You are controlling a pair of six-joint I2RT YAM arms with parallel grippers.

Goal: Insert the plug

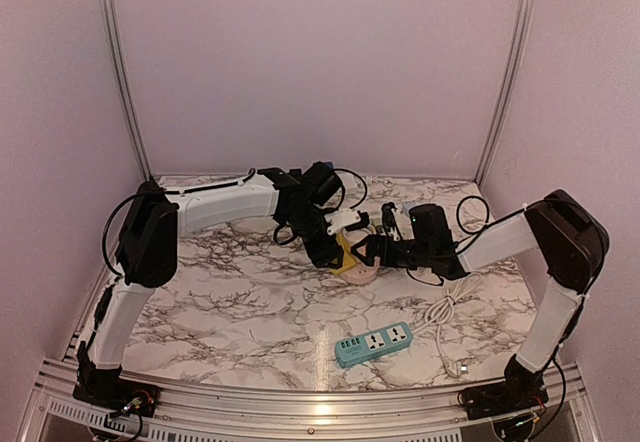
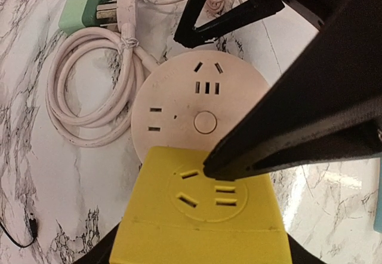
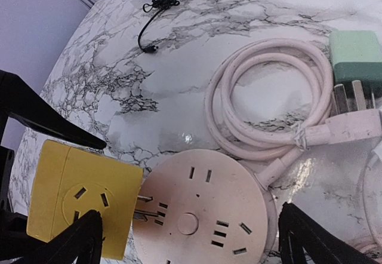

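Note:
A yellow cube-shaped plug point(image 2: 203, 216) is held by my left gripper, which is shut on it from both sides. In the right wrist view its metal prongs point(image 3: 144, 215) point sideways over the face of the round pink socket point(image 3: 203, 183), near a group of slots. Whether they touch the socket cannot be told. My right gripper is open, its two fingers apart on either side of the socket. One of those fingers point(image 2: 256, 150) overlaps the top edge of the plug in the left wrist view; contact there is unclear.
A coiled pink cable point(image 2: 57, 97) lies beside the socket, with a green-and-black adapter point(image 2: 77, 10) close by. Toward the front of the table is a blue power strip point(image 1: 372, 345) with a white cord point(image 1: 440, 310). The marble table's left side is bare.

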